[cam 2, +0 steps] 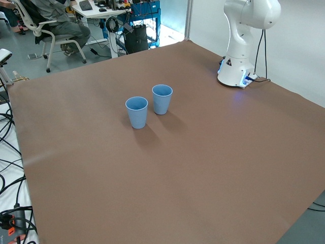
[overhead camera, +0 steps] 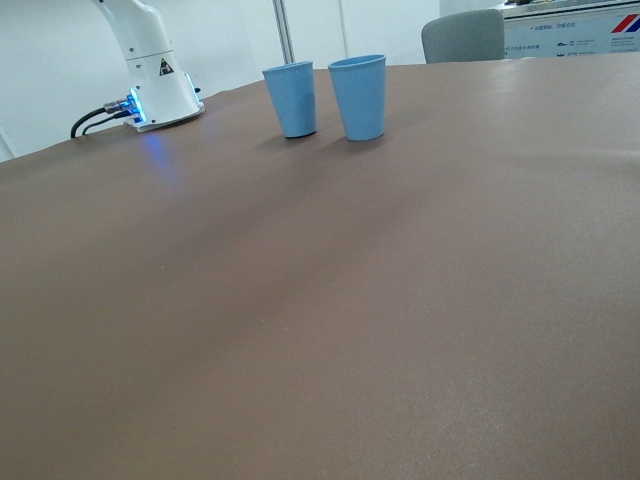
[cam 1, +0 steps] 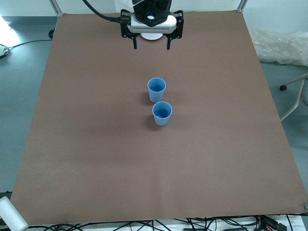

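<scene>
Two light blue cups stand upright on the brown table [cam 1: 159, 168], close together near its middle. In the left view one cup [cam 1: 156, 89] is behind the other [cam 1: 161, 113]; in the right view they stand side by side, one [cam 2: 136, 112] left of the other [cam 2: 161, 99]. The top view shows both cups [overhead camera: 291, 98] at table level. My gripper [cam 1: 151, 45] hangs at the table's far edge in the left view, well behind the cups, its two black fingers wide apart with nothing seen between them.
The rest of the table top is bare. The white arm base [cam 2: 235, 71] sits at one edge. Cables [cam 2: 15, 218] run along another edge, off the table top. An office chair and a seated person are beyond the table in the right view.
</scene>
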